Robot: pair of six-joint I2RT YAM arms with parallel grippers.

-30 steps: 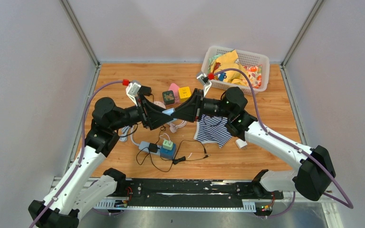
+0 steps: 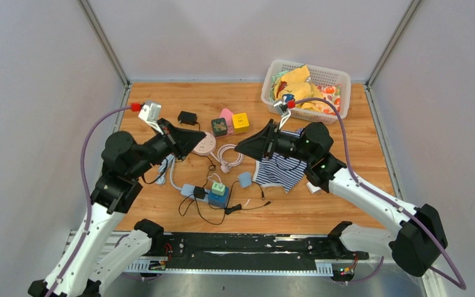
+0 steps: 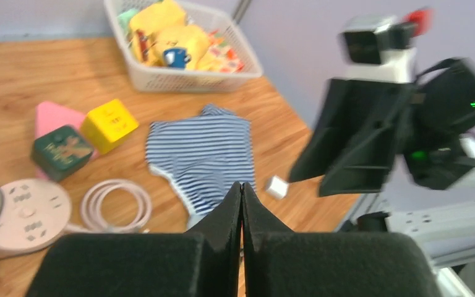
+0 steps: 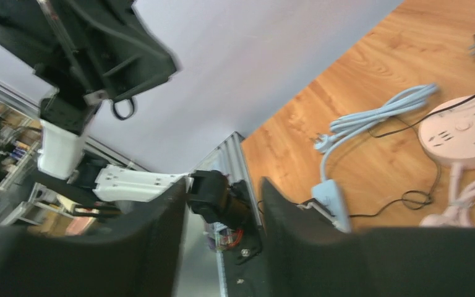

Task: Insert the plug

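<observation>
The light-blue adapter (image 2: 245, 179) is clear of both grippers, seen against the tabletop left of the striped cloth; whether it has come to rest I cannot tell. In the left wrist view my left gripper has its tips together and nothing between them. My right gripper stands partly open and empty, its fingers blurred. The two grippers face each other across a gap above the table. On the blue power strip (image 2: 188, 191) sit a black plug (image 2: 200, 193), a green cube (image 2: 218, 189) and a darker blue block (image 2: 219, 199).
A round pink socket (image 2: 206, 145) with a coiled cable lies below the grippers. Behind are a black adapter (image 2: 187, 117), a green cube (image 2: 219, 127) and a yellow cube (image 2: 240, 122). A white basket (image 2: 340, 105) stands back right. Black cables run near the power strip.
The light-blue adapter was between both grippers; now it is away from them, lower in the top view. The left gripper moved left, the right gripper moved slightly right, opening a gap. My left gripper missed the light-blue adapter, and its fingers closed on nothing.
</observation>
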